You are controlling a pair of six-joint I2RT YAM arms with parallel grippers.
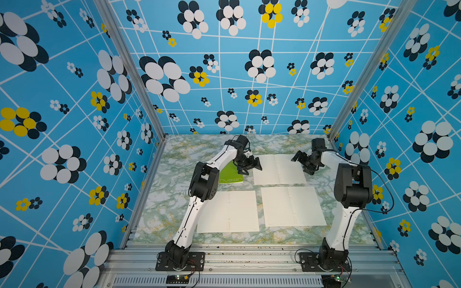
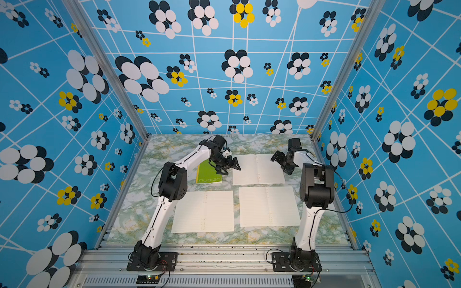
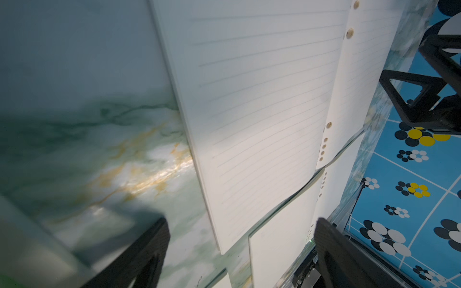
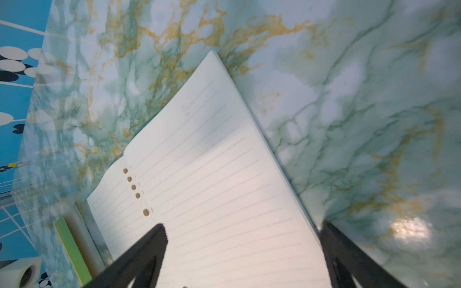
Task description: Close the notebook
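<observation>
Two of the open notebooks lie in the near row: the near left notebook (image 1: 240, 211) and the near right notebook (image 1: 294, 207). Behind them, the far open notebook (image 1: 276, 171) lies flat between my grippers, its lined pages up. At its left edge is my left gripper (image 1: 254, 168), fingers spread with nothing between them; the left wrist view shows that notebook's page edge (image 3: 197, 158) beyond the gap. My right gripper (image 1: 302, 163) hangs over the right edge of the same notebook (image 4: 216, 192), fingers apart and one fingertip (image 4: 336, 240) close beside that edge. Whether it touches cannot be told.
A closed green notebook (image 1: 231, 177) lies left of the far one, partly under my left arm. Narrow gaps separate the notebooks. Bare marbled table (image 1: 168, 192) shows at the left, and a patterned wall (image 1: 259, 110) stands behind.
</observation>
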